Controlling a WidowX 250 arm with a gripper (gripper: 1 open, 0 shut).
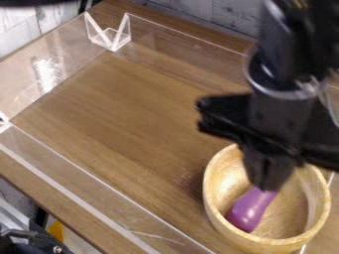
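Note:
A wooden bowl (223, 208) sits at the lower right of the table, with a purple eggplant (249, 208) lying inside it. The black gripper (272, 171) hangs over the bowl, its lower end at the rim's back half and partly covering the eggplant's upper end. Its fingertips are dark and blurred, and I cannot make out anything held between them.
The wooden table (119, 119) is clear to the left and middle. Clear acrylic strips run along its edges, with a clear bracket (109, 35) at the back left. A grey wall stands behind.

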